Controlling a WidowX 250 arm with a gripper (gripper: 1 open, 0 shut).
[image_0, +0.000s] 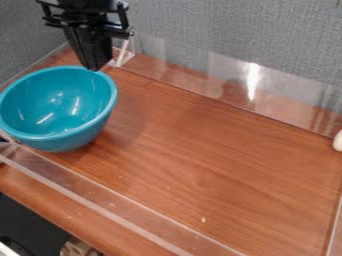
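Note:
A large turquoise bowl (58, 108) rests on the left of the wooden surface, with only small glints visible inside it. My black gripper (94, 62) hangs above the bowl's back edge at the top left, apparently shut, with nothing visible between its fingers.
Clear plastic strips line the back and front of the wooden surface, with a grey wall behind. A small white object (337, 141) sits at the far right edge. The middle and right of the surface are clear.

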